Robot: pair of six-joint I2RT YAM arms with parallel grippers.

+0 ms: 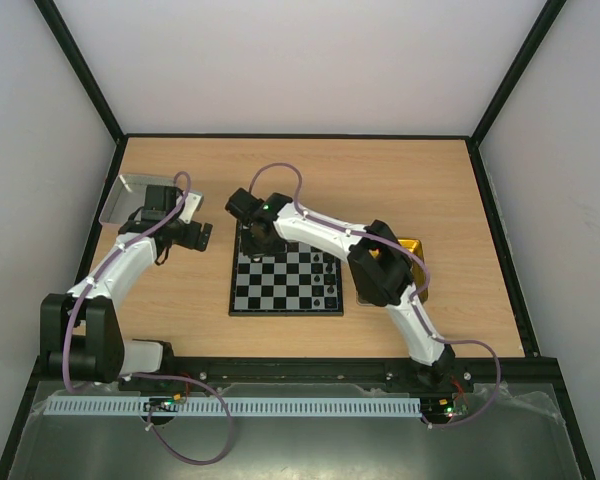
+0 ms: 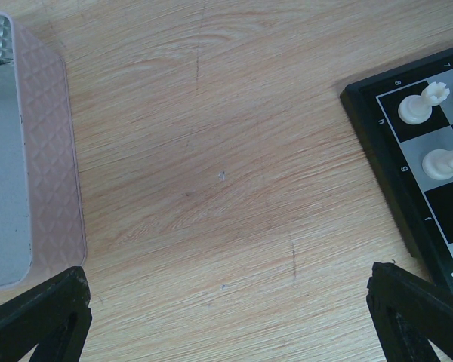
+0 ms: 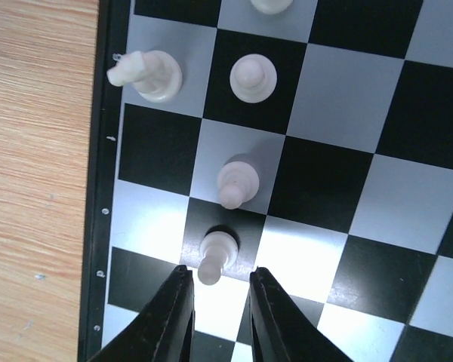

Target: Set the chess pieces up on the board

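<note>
A white pawn [image 3: 219, 253] stands on a dark square near the edge of the chessboard [image 1: 285, 290]. My right gripper is open above it, its fingers apart on either side of the pawn's head in the picture and not closed on it. In line with it stands a second white pawn [image 3: 237, 186]. Another pawn [image 3: 254, 78] and a taller white piece [image 3: 155, 75] stand farther up that view. My left gripper hangs over bare wood left of the board, wide open and empty. In the top view the right arm hides part of the board's far-left area.
Dark pieces [image 1: 331, 291] line the board's right side. A yellow container [image 1: 421, 285], partly behind the right arm, stands right of the board. At the left is a pale pink tray [image 2: 45, 136]. The board's middle squares are empty, and the far table is clear.
</note>
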